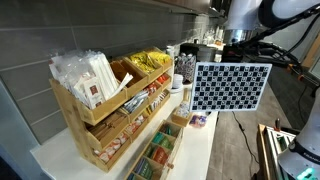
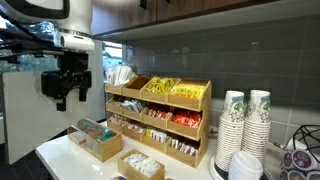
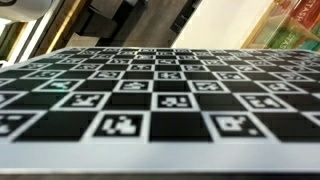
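A flat checkered marker board (image 1: 230,87) is held up in the air at the arm's end, mostly over the floor past the counter's right edge in exterior view 1. In the wrist view the black-and-white pattern of the board (image 3: 170,100) fills the lower half. Exterior view 2 shows the plain pale back of the board (image 2: 25,125) at the left. My gripper (image 2: 66,103) is beside the board there, at the end of the white arm (image 2: 65,50). How its fingers stand is too small and dark to make out.
A tiered wooden rack (image 2: 165,105) of packets and sachets stands along the wall. Clear-sided wooden bins (image 1: 157,152) are in front of it. Stacked paper cups (image 2: 231,120) stand to its right. Mostly floor lies below the board.
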